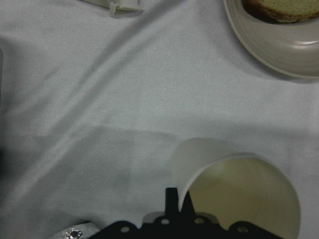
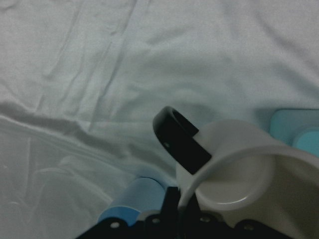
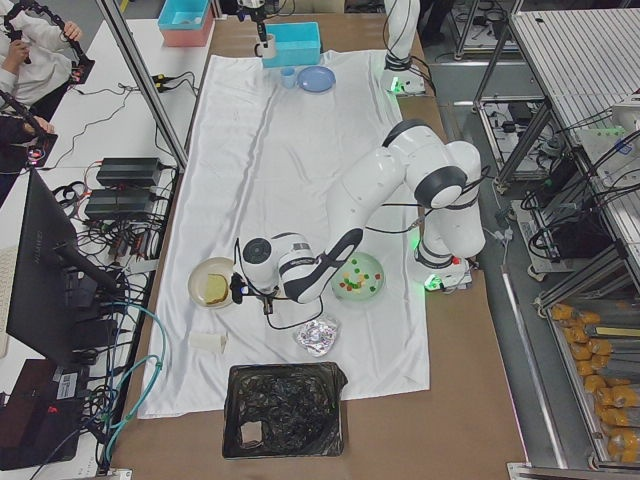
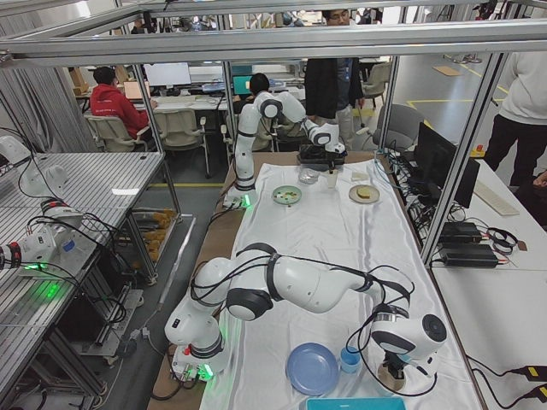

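Observation:
In the left wrist view my left gripper is shut on the rim of a white paper cup (image 1: pixel 239 194), near a beige plate (image 1: pixel 264 55) with a slice of bread (image 3: pixel 216 289). In the right wrist view my right gripper is shut on the rim of a white mug (image 2: pixel 239 149) with a dark handle (image 2: pixel 184 149). Beside it are a blue cup (image 2: pixel 132 201) and a teal bin (image 3: pixel 291 45).
A blue plate (image 4: pixel 313 369) lies near the right arm. A green plate (image 3: pixel 358 276) with colourful pieces, a crumpled foil (image 3: pixel 318 336) and a black-lined tray (image 3: pixel 285 365) are at the left arm's end. The cloth's middle is clear.

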